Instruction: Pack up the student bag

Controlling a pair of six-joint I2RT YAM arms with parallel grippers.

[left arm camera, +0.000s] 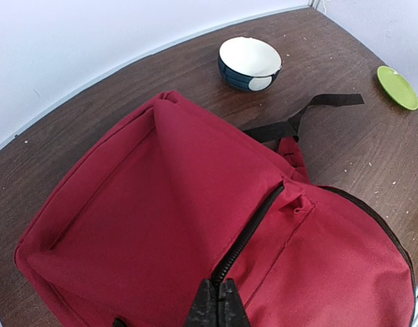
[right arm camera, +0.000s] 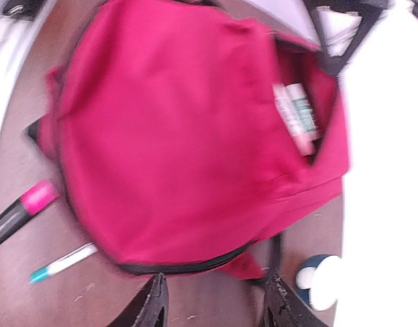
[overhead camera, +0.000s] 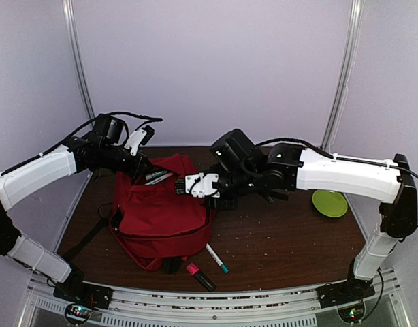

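The red bag [overhead camera: 161, 214] lies on the table with its mouth open toward the back. My left gripper is shut on the zippered edge of that mouth. Inside, side by side, are a white-and-green stick [right arm camera: 305, 114] and a white marker with a pink end [right arm camera: 291, 117]. My right gripper stands open and empty, above the bag's right side. In front of the bag lie a white marker with a teal cap [overhead camera: 217, 259] and a black highlighter with a pink cap [overhead camera: 201, 278].
A dark blue bowl with a white inside [left arm camera: 250, 63] stands to the right of the bag, near the back, hidden from above by my right arm. At the far right lies a green plate [overhead camera: 329, 203]. A black strap [left arm camera: 318, 102] trails beside the bag. The table's right front is clear.
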